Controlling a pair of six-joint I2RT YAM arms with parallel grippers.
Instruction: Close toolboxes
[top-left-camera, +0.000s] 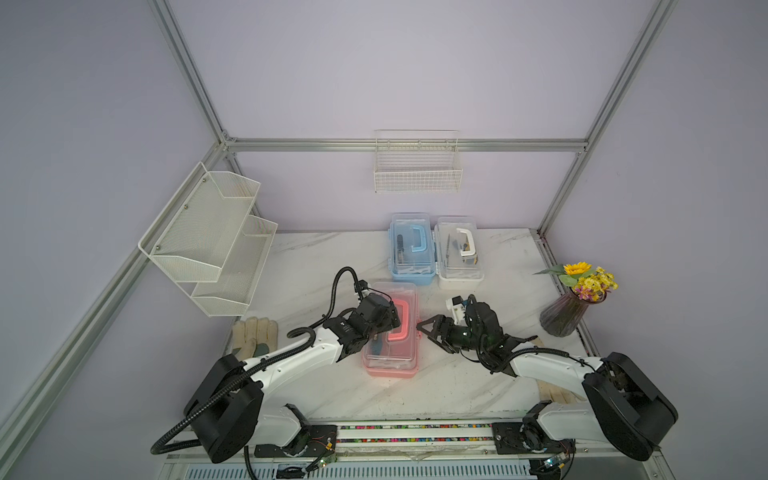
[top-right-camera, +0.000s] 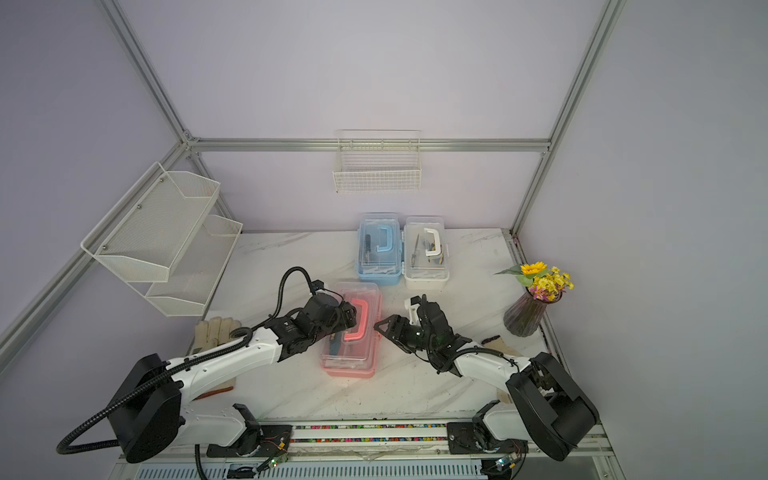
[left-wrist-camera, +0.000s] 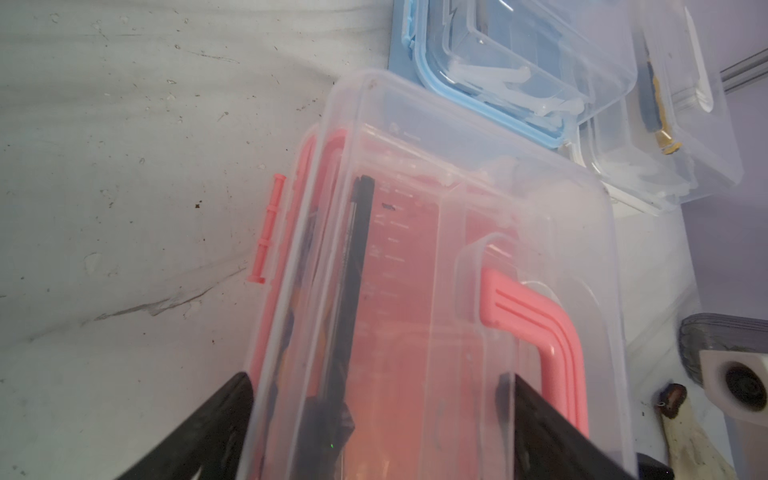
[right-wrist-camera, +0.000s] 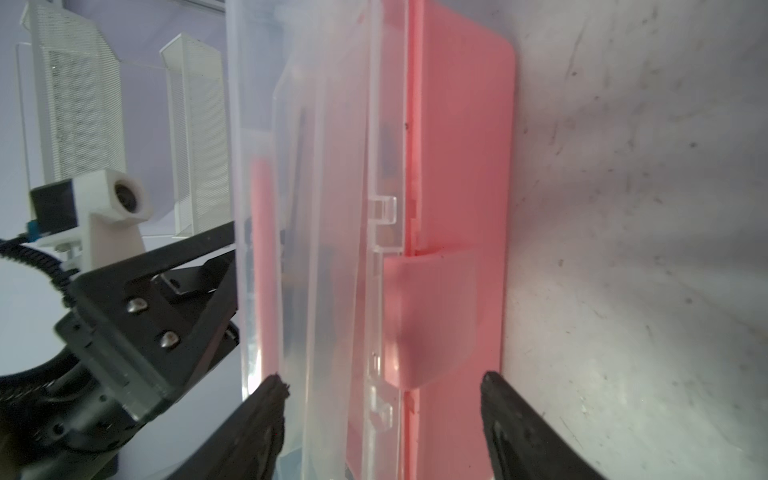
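The pink toolbox (top-left-camera: 392, 364) stands at the middle of the table, its clear lid (left-wrist-camera: 480, 184) down over the base. Above the lid, near the pink handle (left-wrist-camera: 552, 336), my left gripper has its fingers spread, one at each side of the view. On the box's right side a pink latch (right-wrist-camera: 428, 320) sticks out from the lid seam; whether it is fastened cannot be told. Facing that side, my right gripper has a wide gap between its fingers, and none of them grips the latch. Behind stand the blue toolbox (top-left-camera: 412, 248) and the white toolbox (top-left-camera: 458, 252), lids down.
A vase with flowers (top-left-camera: 569, 308) stands at the table's right edge. Gloves (top-left-camera: 254, 334) lie at the left, below a white mesh rack (top-left-camera: 216, 240). A glove shows under the right arm, partly hidden by it.
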